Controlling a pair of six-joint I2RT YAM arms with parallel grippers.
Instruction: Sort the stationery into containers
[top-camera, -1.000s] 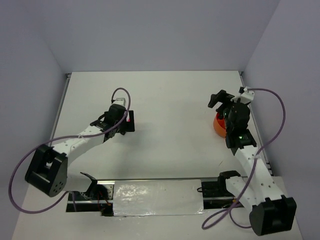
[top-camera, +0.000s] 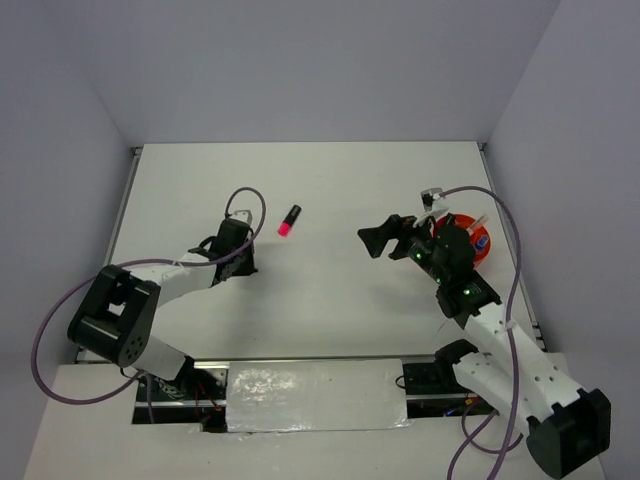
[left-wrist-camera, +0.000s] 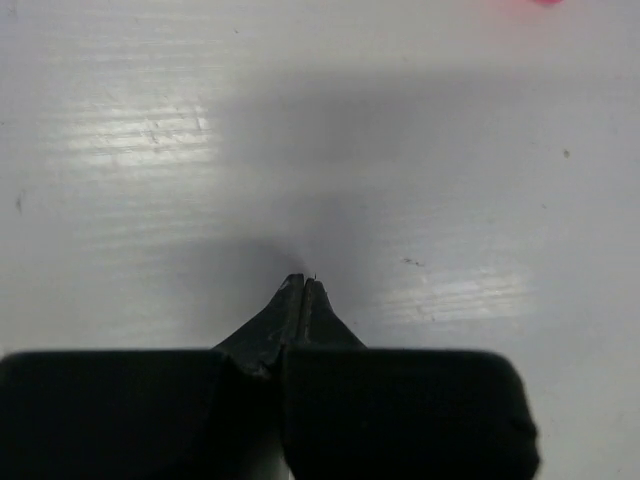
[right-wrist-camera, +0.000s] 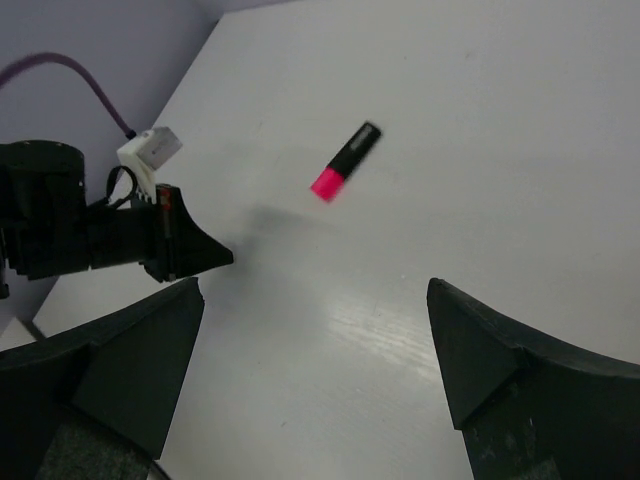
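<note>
The black highlighter (top-camera: 291, 218) with a pink cap lies flat on the white table, right of and beyond my left gripper (top-camera: 254, 270). In the left wrist view my left gripper has its tips pressed together with nothing between them; only a sliver of pink (left-wrist-camera: 546, 2) shows at the top edge. The right wrist view shows the whole highlighter (right-wrist-camera: 346, 161), clear of the left arm's fingers (right-wrist-camera: 196, 246). My right gripper is open and empty, to the right of the highlighter. An orange container (top-camera: 466, 220) stands behind the right arm, partly hidden.
A blue item (top-camera: 482, 243) and a pale one (top-camera: 479, 223) are inside the orange container. The middle of the white table (top-camera: 330, 290) is bare except for the highlighter. Grey walls (top-camera: 310, 70) rise at the back and both sides.
The left fingers have closed, and the highlighter now lies farther right and away, outside them. My left gripper missed the highlighter on the white table and caught nothing between its fingers. My right gripper has swung left from the orange container.
</note>
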